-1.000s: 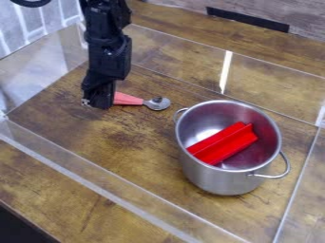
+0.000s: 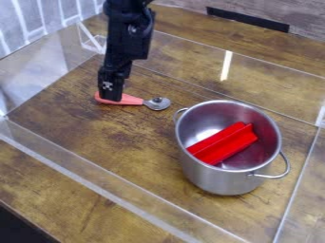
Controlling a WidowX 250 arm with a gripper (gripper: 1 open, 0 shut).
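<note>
My black gripper (image 2: 112, 87) hangs open at the upper left, just above the red handle of a spoon (image 2: 127, 101) that lies on the wooden table with its metal head to the right. A steel pot (image 2: 219, 173) stands at the right, with a red block (image 2: 216, 146) inside it.
A clear tray-like barrier borders the wooden work surface (image 2: 102, 180), with a white brick-patterned wall at the upper left. The front left and middle of the surface are bare.
My gripper has shifted up and to the right, now more directly over the spoon's handle. The spoon and pot look unmoved.
</note>
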